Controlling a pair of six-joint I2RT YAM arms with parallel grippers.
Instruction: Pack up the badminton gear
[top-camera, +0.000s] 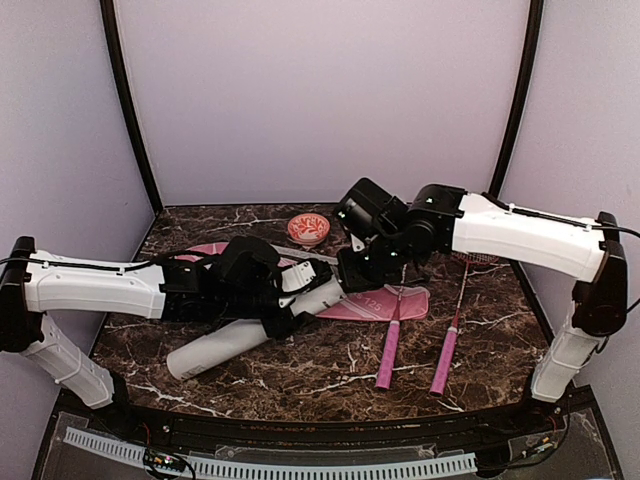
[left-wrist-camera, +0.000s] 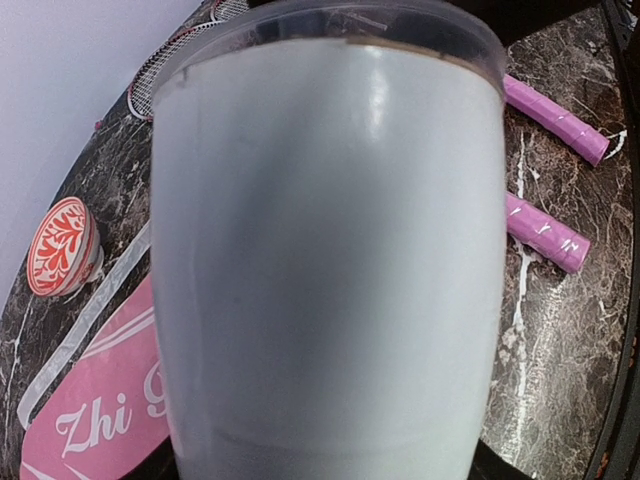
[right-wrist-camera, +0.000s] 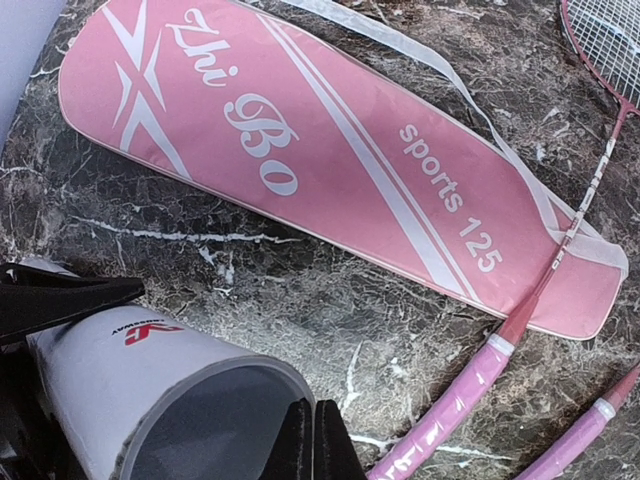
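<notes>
The white shuttlecock tube (top-camera: 220, 346) slants above the table, and my left gripper (top-camera: 290, 312) is shut around it near its upper end. It fills the middle of the left wrist view, with a clear plastic rim (left-wrist-camera: 215, 45) at its far end. In the right wrist view, the tube's round end (right-wrist-camera: 225, 420) faces my right gripper, whose fingers are shut at its rim; nothing shows between them. Whether they touch the rim is unclear. A pink racket bag (right-wrist-camera: 300, 150) lies flat behind. Two rackets with pink handles (top-camera: 388, 355) (top-camera: 445, 362) rest at the right.
A red-patterned white bowl (top-camera: 308, 228) stands at the back, behind the bag. The nearer racket's shaft (right-wrist-camera: 560, 255) crosses the bag's right end. Bare marble tabletop (top-camera: 330, 370) shows at the front middle.
</notes>
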